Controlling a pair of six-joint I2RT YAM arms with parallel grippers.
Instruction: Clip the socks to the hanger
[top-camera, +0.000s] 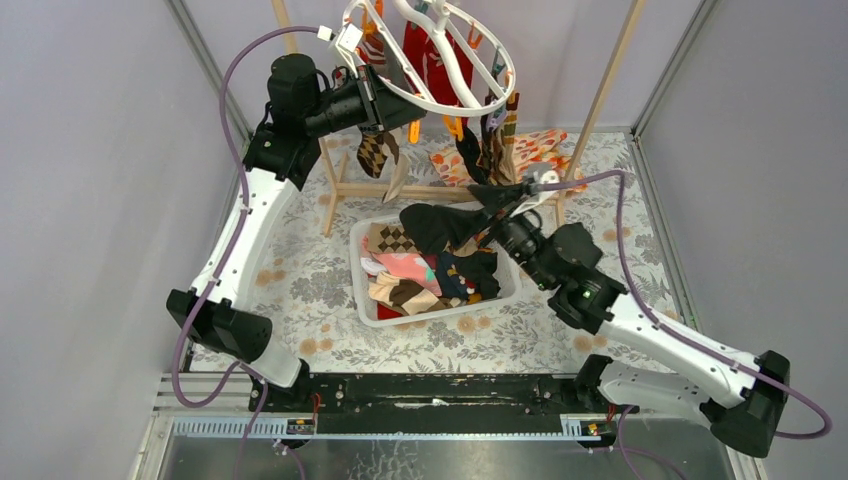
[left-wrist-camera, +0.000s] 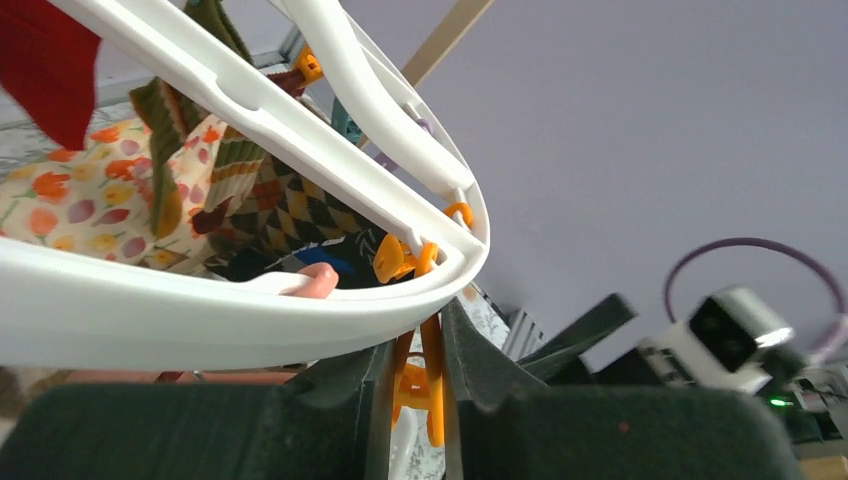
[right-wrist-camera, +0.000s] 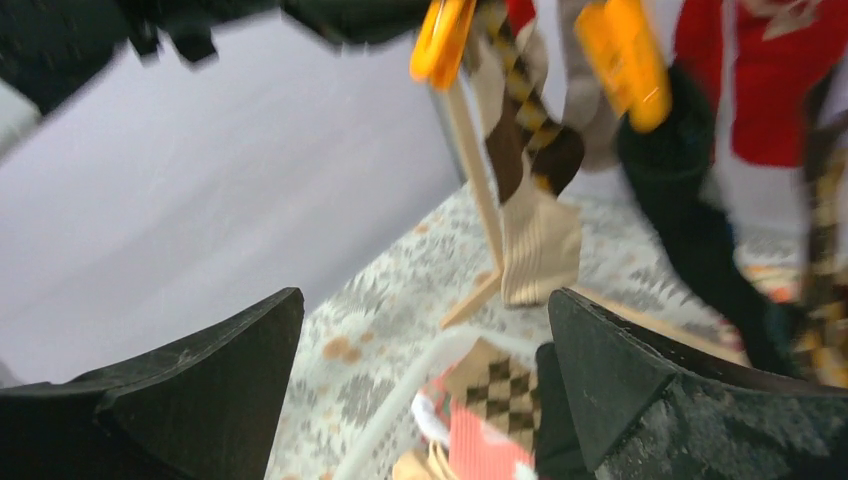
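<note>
The white round hanger (top-camera: 430, 95) hangs at top centre with socks clipped on orange clips (right-wrist-camera: 440, 40). My left gripper is shut on an orange clip (left-wrist-camera: 434, 390) at the hanger's rim. Below the rim in the right wrist view, a brown and cream sock (right-wrist-camera: 530, 250) and dark socks (right-wrist-camera: 680, 190) hang from clips. My right gripper (top-camera: 488, 205) is open over the bin of loose socks (top-camera: 362, 290); in its wrist view nothing shows held between its fingers.
A wooden stand (top-camera: 600, 90) frames the hanger, and orange-patterned cloth (top-camera: 540, 150) lies behind on the floral floor. Walls close in both sides; the floor around the bin is clear.
</note>
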